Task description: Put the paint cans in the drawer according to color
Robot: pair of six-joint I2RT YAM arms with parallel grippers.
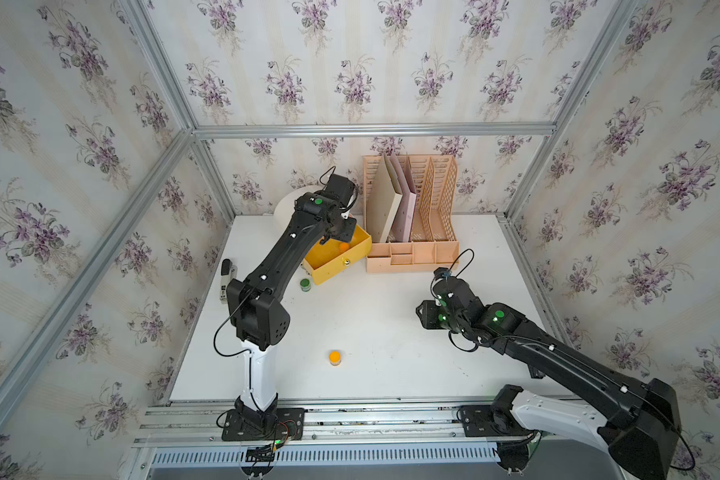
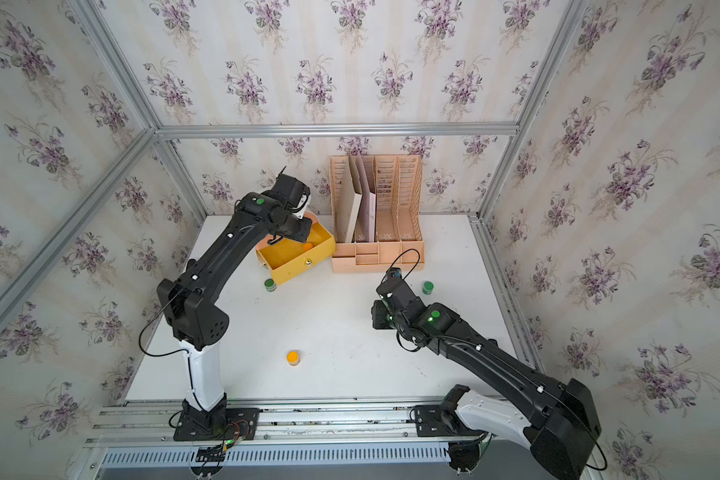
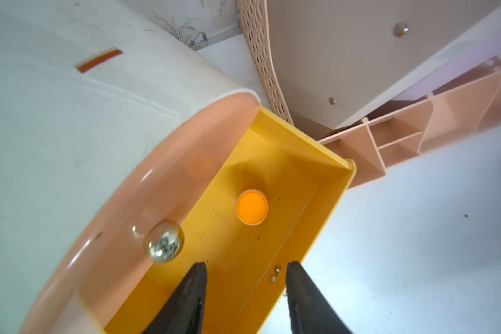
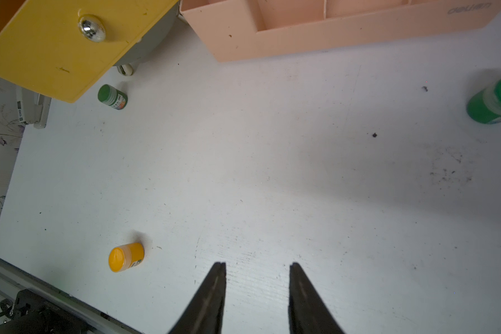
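An orange paint can [image 3: 252,207] stands inside the pulled-out yellow drawer [image 3: 222,245] of the white rounded cabinet. Above that drawer my left gripper is open, its fingers empty and apart from the can. A second orange can [image 4: 126,257] rests on the table near the front edge. Just in front of the drawer is a green can [image 4: 112,96]. Another green can [image 2: 428,287] is at the right of the table, beyond my right arm. Over the bare tabletop my right gripper hangs open and empty.
A pink organizer [image 1: 412,257] holding folders stands right of the drawer, close to its corner. The cabinet's white curved body [image 3: 94,94] rises behind the drawer, with a silver knob [image 3: 164,241] on its pink front. The table's middle is clear.
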